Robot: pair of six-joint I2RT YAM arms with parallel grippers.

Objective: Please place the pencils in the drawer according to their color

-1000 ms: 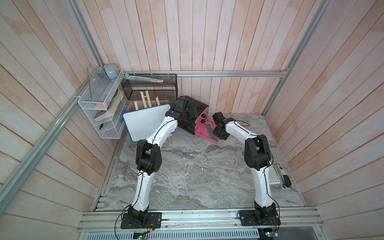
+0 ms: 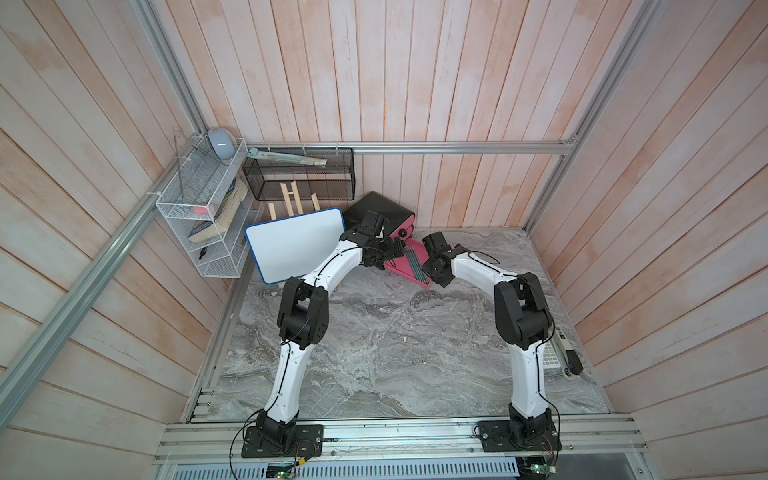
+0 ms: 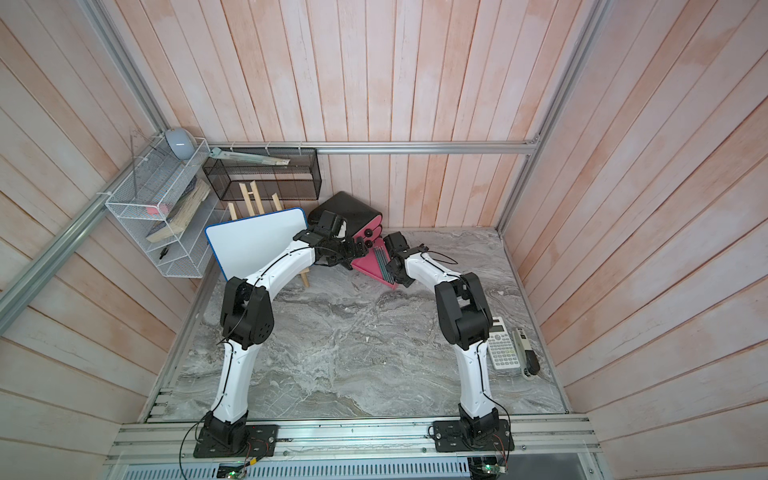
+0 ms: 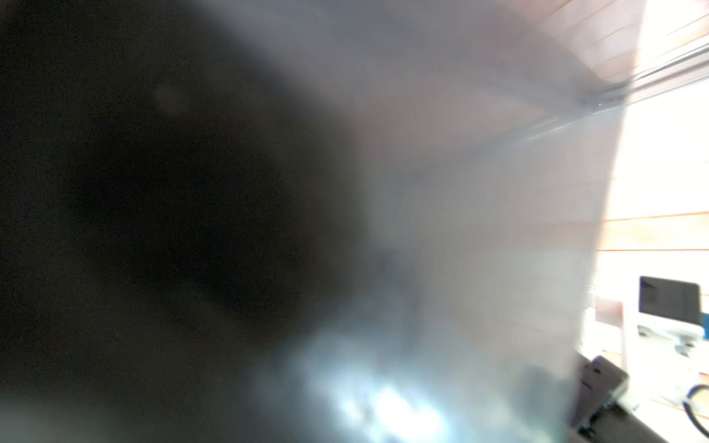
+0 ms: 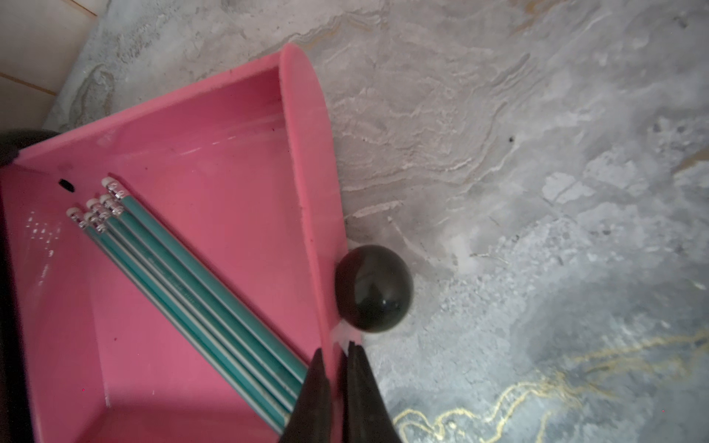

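Observation:
A pink drawer (image 5: pixel 206 177) sticks out of a black cabinet (image 2: pixel 364 204) with pink fronts and black knobs. Several teal pencils (image 5: pixel 184 288) with white erasers lie side by side in it. My right gripper is shut on the drawer's right wall, beside a black ball-shaped knob (image 5: pixel 373 288). My left gripper (image 2: pixel 392 252) is at the drawer's left side against the cabinet; its fingers are unclear, and the left wrist view is dark and blurred.
A whiteboard (image 2: pixel 292 244) on a wooden stand is at the left, below wire shelves. A calculator (image 3: pixel 502 348) lies at the right edge. The front middle of the marble table (image 2: pixel 392 344) is clear.
Both arms have moved toward the front, the left also downward. The drawer has shifted slightly forward and left with them, and the cabinet's visible pink front has narrowed.

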